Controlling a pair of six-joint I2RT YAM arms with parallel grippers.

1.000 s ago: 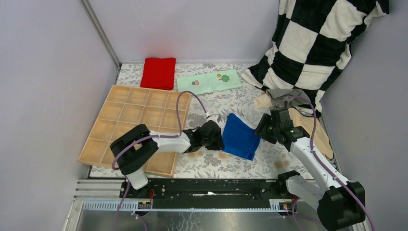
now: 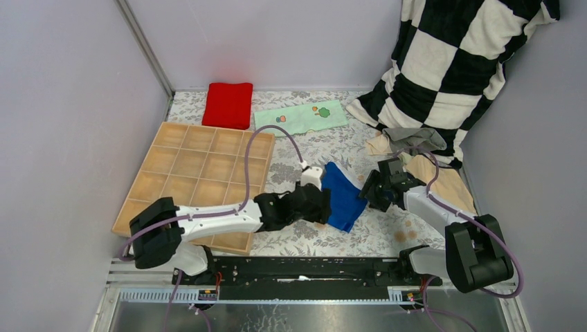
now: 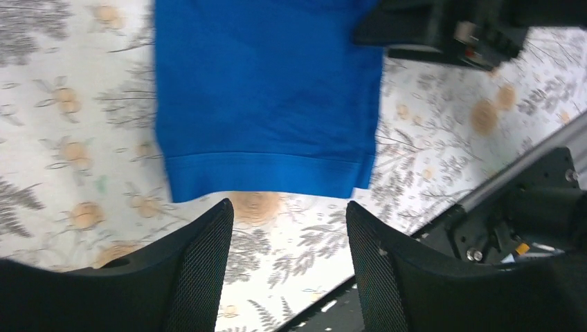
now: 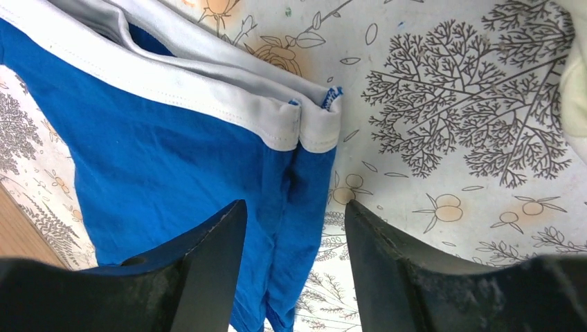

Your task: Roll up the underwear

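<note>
The blue underwear (image 2: 341,197) lies flat and folded on the flower-patterned table, with its pale grey waistband (image 4: 208,93) at the far end. In the left wrist view its near hem lies beyond the fingertips. My left gripper hovers over the near left part with its fingers apart and empty. My right gripper is at the right edge; below its parted fingers runs the doubled side edge of the underwear. Whether the right fingers touch the underwear is unclear.
A wooden compartment tray (image 2: 188,164) stands to the left, partly under my left arm. Behind lie a red cloth (image 2: 228,105) and a green cloth (image 2: 300,118). Grey and beige cloths (image 2: 418,140) and a checkered blanket (image 2: 443,76) fill the back right.
The underwear's near end lies slightly further left than a second ago. My left gripper came a little to the right over the underwear. My right gripper has moved a little left and nearer.
</note>
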